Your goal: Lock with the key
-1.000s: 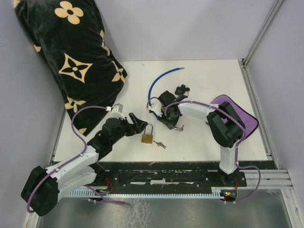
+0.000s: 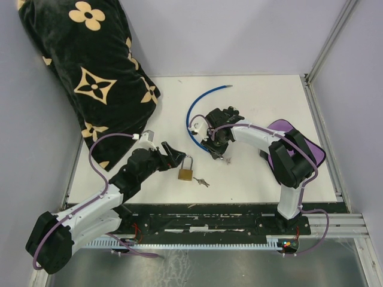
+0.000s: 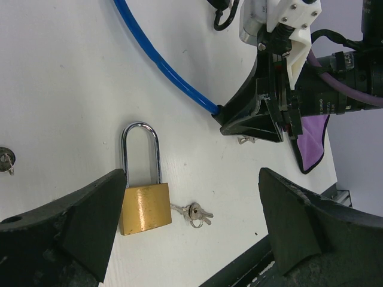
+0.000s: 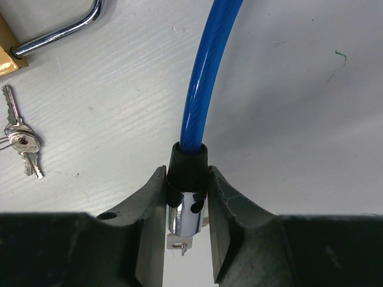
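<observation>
A brass padlock (image 3: 145,208) with a long steel shackle lies on the white table, with a small bunch of keys (image 2: 201,182) beside it. My left gripper (image 2: 176,156) stands open over the padlock, nothing between its fingers. My right gripper is shut on the end fitting of a blue cable lock (image 4: 203,78), a black collar with a steel barrel; a key-like metal piece shows partly behind it, below the barrel. The cable (image 2: 192,107) curves away toward the back of the table.
A dark patterned cushion (image 2: 90,54) fills the back left. A purple cloth pouch with black edging (image 2: 315,152) lies at the right under the right arm. Small black items sit behind the right gripper. The back middle of the table is mostly clear.
Since about a second ago my right gripper and arm have shifted slightly to the right in the top view. The left arm has not visibly moved.
</observation>
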